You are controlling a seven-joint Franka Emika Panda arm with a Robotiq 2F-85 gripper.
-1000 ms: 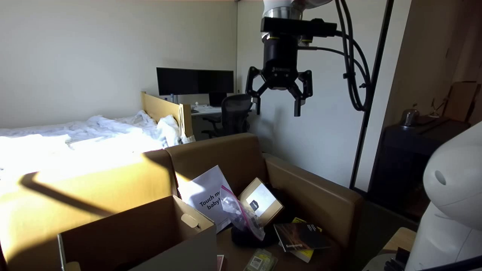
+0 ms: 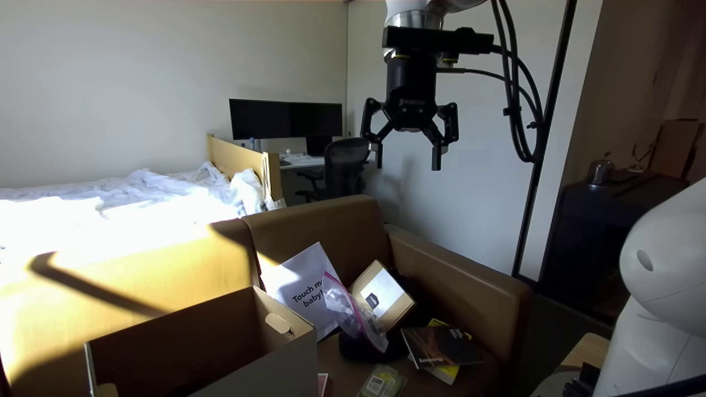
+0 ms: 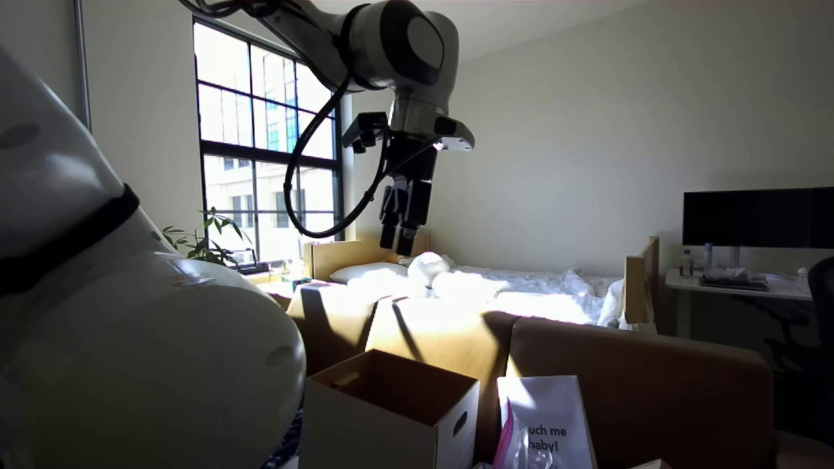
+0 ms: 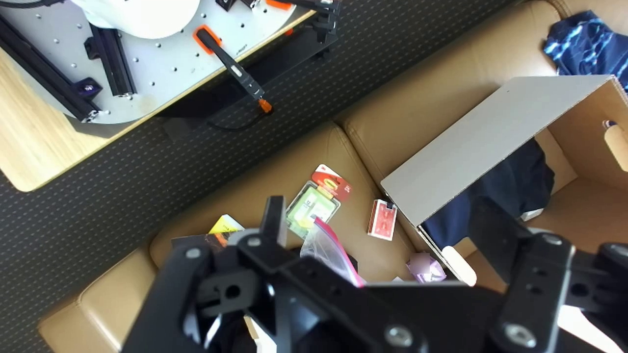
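Observation:
My gripper (image 2: 407,162) hangs high above the couch, pointing down, its fingers wide apart and the gap between them empty. In the wrist view its black fingers (image 4: 274,217) frame several small things on the seat. Among these are a red card box (image 4: 382,220), a green package (image 4: 312,209) and a clear bag (image 4: 332,250) with a pink edge. The large cardboard box (image 4: 488,141) stands open on the couch with dark cloth (image 4: 500,188) inside. A white "Touch me baby!" sheet (image 2: 301,284) leans on the backrest.
A dark book (image 2: 442,346) lies on the seat near the armrest (image 2: 456,264). Beside the bag a small brown box (image 2: 382,291) leans tilted. The robot's table (image 4: 70,141) stands across a strip of dark carpet. Around the raised gripper the air is clear.

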